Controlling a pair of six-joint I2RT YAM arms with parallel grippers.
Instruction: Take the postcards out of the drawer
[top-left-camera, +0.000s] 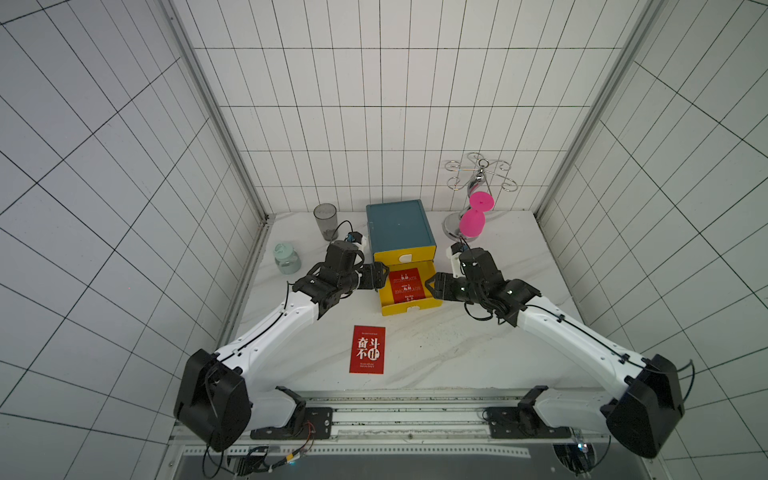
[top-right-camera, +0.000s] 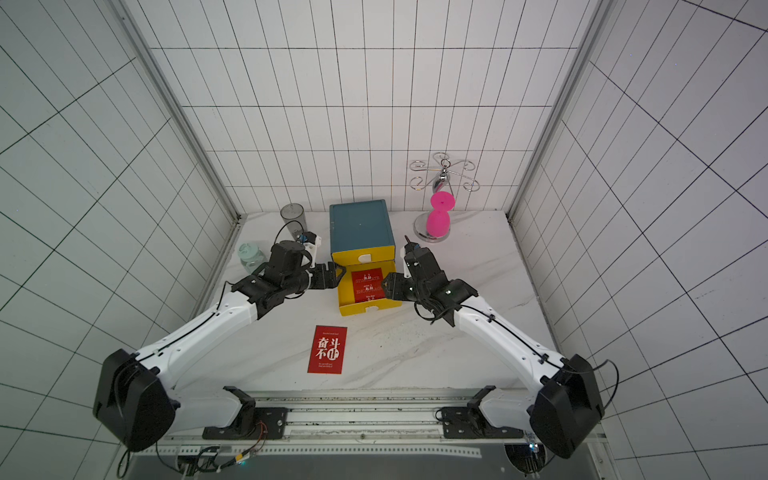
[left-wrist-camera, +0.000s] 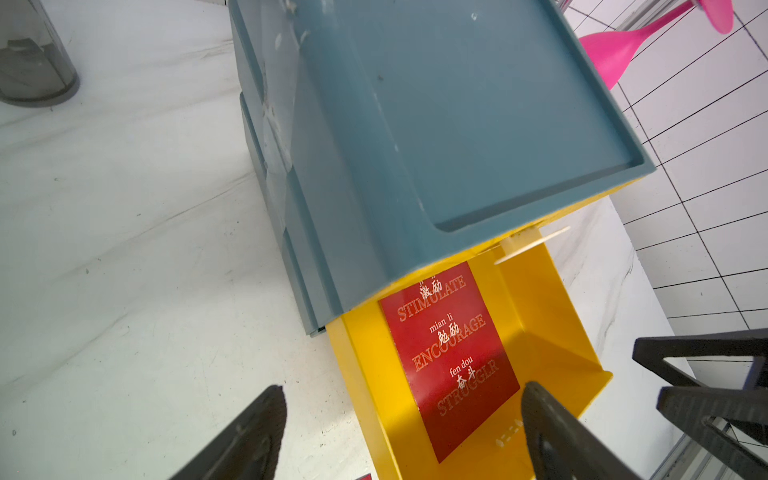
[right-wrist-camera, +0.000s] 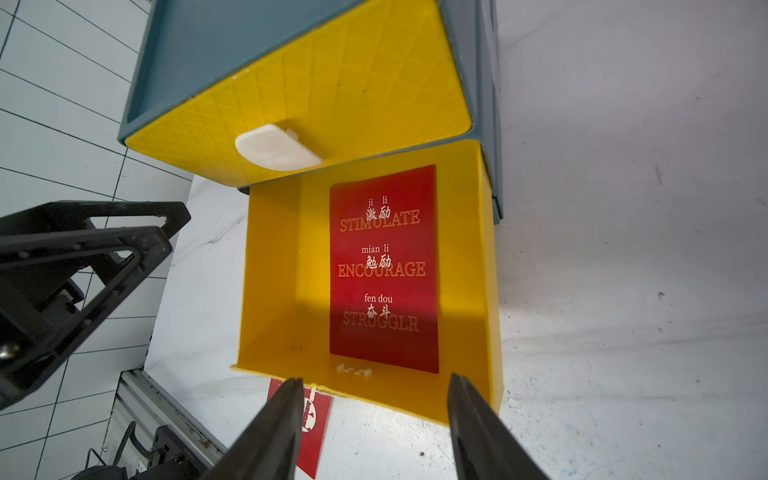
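A red postcard (right-wrist-camera: 384, 276) with white and gold lettering lies flat in the pulled-out yellow drawer (right-wrist-camera: 276, 320). That drawer is the lower one of a blue cabinet (top-left-camera: 400, 228). A second red postcard (top-left-camera: 367, 349) rests on the table in front, to the left of the drawer. My left gripper is open at the drawer's left side, its fingers apart and empty. On the other side, my right gripper hovers by the drawer's right edge, fingers spread, nothing between them. Whether more cards lie under the top one cannot be seen.
The shut upper drawer (right-wrist-camera: 320, 88) overhangs the back of the open one. Behind on the left stand a dark glass (top-left-camera: 326, 221) and a pale green jar (top-left-camera: 286, 257). A metal stand with pink utensils (top-left-camera: 473, 216) is at the back right. The front right of the table is clear.
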